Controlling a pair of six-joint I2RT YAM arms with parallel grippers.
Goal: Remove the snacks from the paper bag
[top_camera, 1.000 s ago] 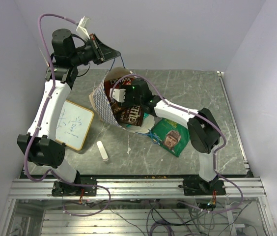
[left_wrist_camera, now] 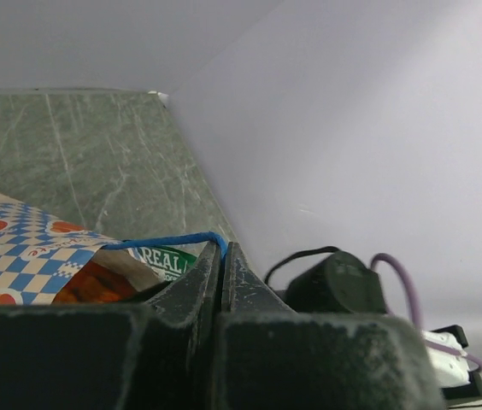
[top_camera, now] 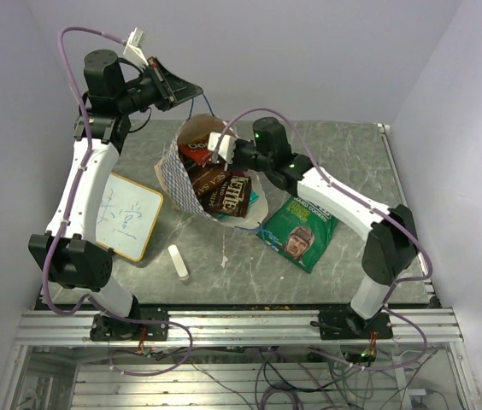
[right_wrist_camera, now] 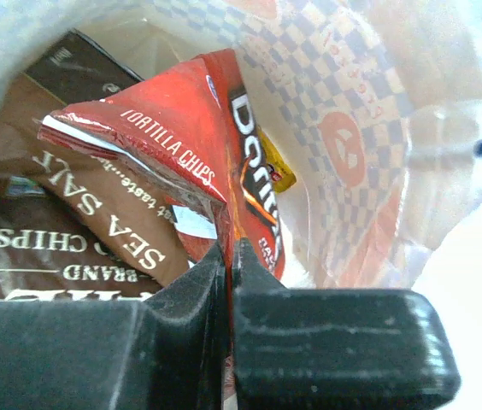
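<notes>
A patterned paper bag (top_camera: 178,181) lies tilted with its mouth facing up and to the right, its blue handle (left_wrist_camera: 168,241) pinched in my left gripper. At the bag's mouth my right gripper is shut on a red Doritos bag (right_wrist_camera: 191,128), whose foil gathers between the fingertips. Under and beside the Doritos lie dark brown Kettle chip bags (right_wrist_camera: 96,192), still inside the paper bag. A bit of yellow packaging (right_wrist_camera: 275,162) peeks out behind the Doritos. On the table right of the paper bag rests a green snack bag (top_camera: 301,232).
A small whiteboard (top_camera: 128,218) and a white eraser-like block (top_camera: 178,262) lie at the left front. The grey table (top_camera: 352,158) is bare at the back right. Walls bound the sides and back.
My right gripper has moved up and rightward, away from the brown bags. The left gripper has shifted slightly left, still on the handle.
</notes>
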